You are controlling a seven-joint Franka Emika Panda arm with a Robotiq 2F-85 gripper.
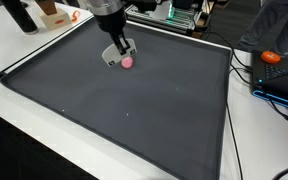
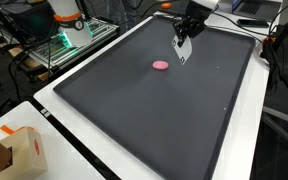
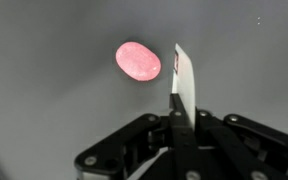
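Observation:
A small pink oval piece (image 1: 127, 62) lies on the dark grey board; in the wrist view the whole pink piece (image 3: 138, 61) shows left of the fingers. My gripper is shut on a thin white card (image 3: 186, 78), seen nearly edge-on and jutting out past the fingertips. The card (image 2: 182, 50) points down toward the board, to the right of the pink piece (image 2: 160, 65) in exterior view 2. From exterior view 1 the card (image 1: 114, 54) shows its broad face just left of the pink piece. Whether its lower edge touches the board, I cannot tell.
The dark board (image 2: 149, 110) is bare around the pink piece, with wide free room toward its near side. A wooden block (image 1: 56, 19) stands by the far left edge. At the right are cables and a red-orange object (image 1: 271, 57).

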